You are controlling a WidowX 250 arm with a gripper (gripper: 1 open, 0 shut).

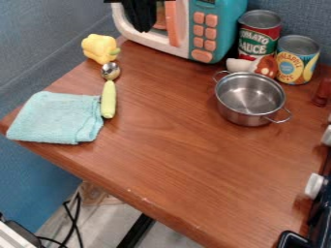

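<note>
The black gripper (pixel 139 12) is at the top edge of the view, in front of the toy microwave (pixel 195 29); only its lower part shows, so its fingers are unclear. A yellow toy (pixel 101 47) sits at the back left, with a metal spoon-like item (pixel 111 71) and a yellow corn-like item (pixel 108 100) below it. A light blue cloth (pixel 54 118) lies at the left. A steel pot (pixel 249 97) stands right of centre.
Two cans, tomato sauce (pixel 258 34) and a yellow one (pixel 296 58), stand at the back right, near small toy food (pixel 258 67) and a red bottle (pixel 324 92). The table's front and centre (pixel 195 174) are clear.
</note>
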